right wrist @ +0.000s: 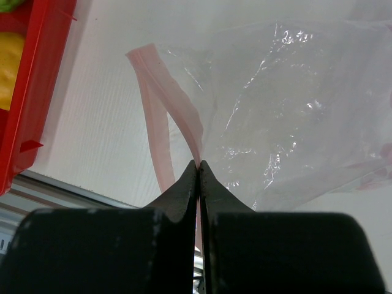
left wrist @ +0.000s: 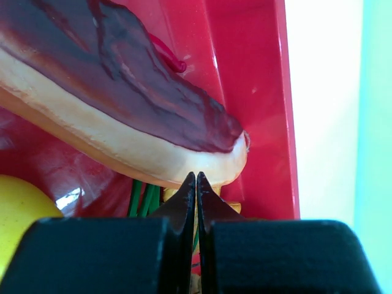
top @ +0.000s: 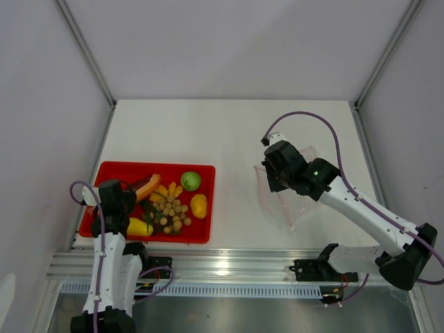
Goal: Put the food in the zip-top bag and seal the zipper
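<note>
A long chocolate-topped bread (left wrist: 122, 92) lies in the red tray (top: 208, 173), filling the upper left of the left wrist view. My left gripper is shut with its tips together and nothing between them; the bread's rounded end lies just beyond the tips, outside the fingers. Over on the right, the clear zip top bag (right wrist: 288, 116) lies on the table with its pink-edged mouth (right wrist: 165, 92) parted. My right gripper is shut on the edge of that mouth.
Also in the tray are a green round vegetable (top: 190, 181), a yellow pepper (top: 198, 206), a yellow item (top: 139, 227) and a bunch of small brown balls (top: 170, 211). Bare white table (top: 236, 173) separates tray and bag. A side wall stands close by the left arm.
</note>
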